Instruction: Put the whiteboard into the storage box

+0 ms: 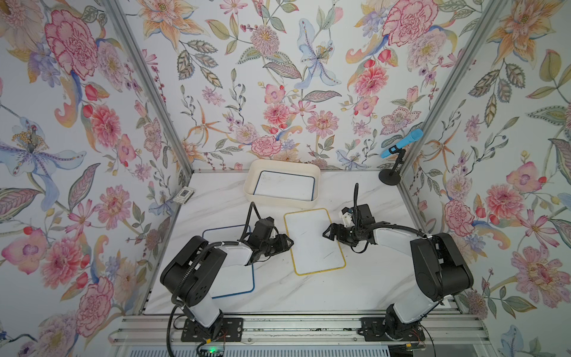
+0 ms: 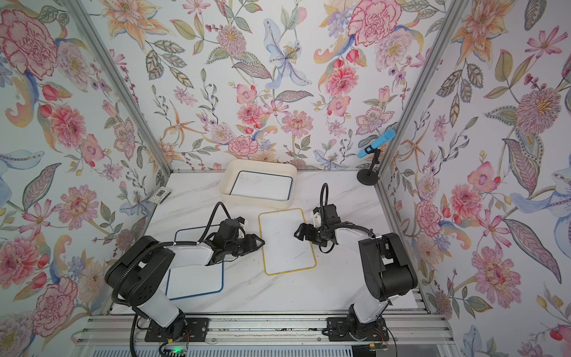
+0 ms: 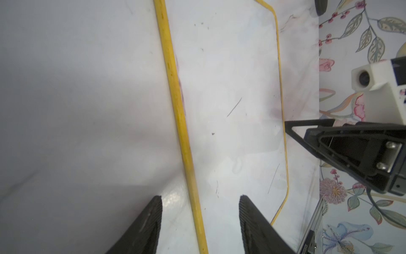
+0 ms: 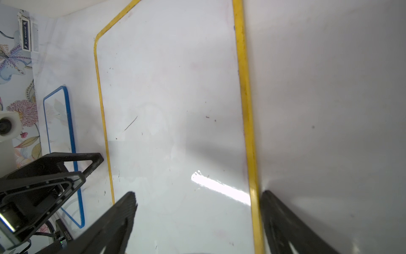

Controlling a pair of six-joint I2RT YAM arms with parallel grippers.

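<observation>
A yellow-edged whiteboard (image 1: 313, 244) lies flat between my grippers. My left gripper is low beside its left edge, fingers apart with nothing between them. My right gripper is at its right edge, also apart and empty, one finger by the yellow rim. The cream storage box (image 2: 227, 183) stands behind, with a navy-edged board (image 2: 261, 185) lying inside it. A blue-edged whiteboard (image 1: 229, 282) lies at the left, partly under my left arm.
A black stand with a blue device (image 1: 389, 176) is at the back right. A small pale object (image 1: 183, 194) lies at the left edge. The front centre and right of the table are clear.
</observation>
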